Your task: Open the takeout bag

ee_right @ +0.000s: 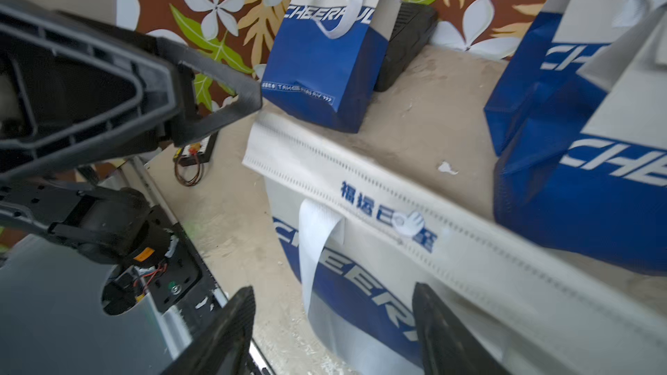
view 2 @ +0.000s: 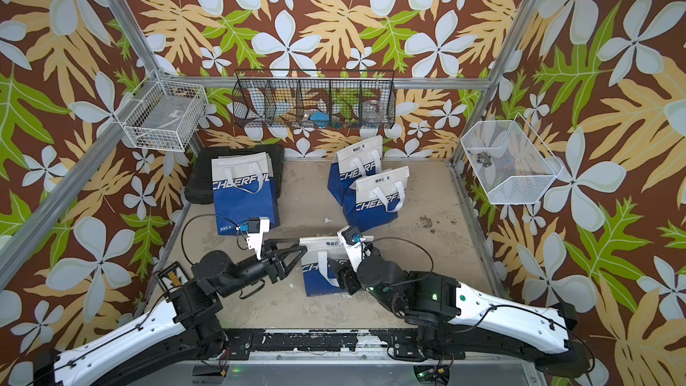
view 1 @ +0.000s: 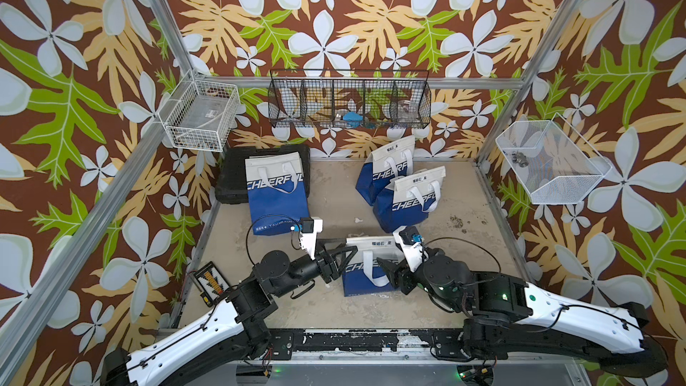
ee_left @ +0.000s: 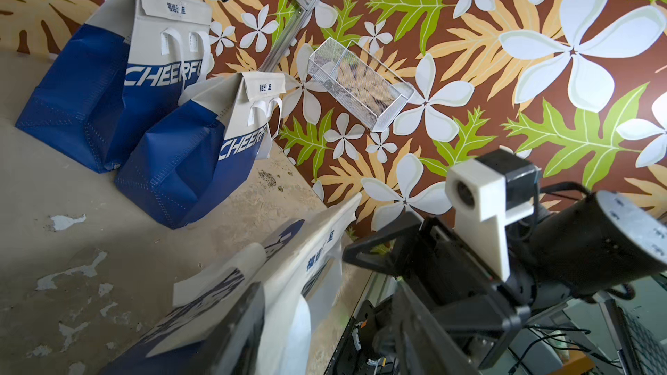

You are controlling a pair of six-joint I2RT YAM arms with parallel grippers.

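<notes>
The takeout bag (view 1: 361,283), blue below and white above with a folded top flap (ee_right: 389,198), stands upright near the front middle of the table. Its white handle (ee_right: 314,239) hangs down the front face, and the flap lies closed across the top. At the bag's left upper edge, my left gripper (view 1: 351,260) is open; its finger (ee_right: 208,121) shows close to the flap's left end in the right wrist view. My right gripper (view 1: 389,275) is open too, in front of the bag's right side, its fingers (ee_right: 444,333) apart. I cannot tell whether either touches the bag.
Two more bags (view 1: 408,203) stand at the back right, and another bag (view 1: 277,196) leans on a black case (view 1: 232,178) at the back left. A small dark item (view 1: 210,282) lies at the left edge. Wire baskets (view 1: 350,103) hang on the walls.
</notes>
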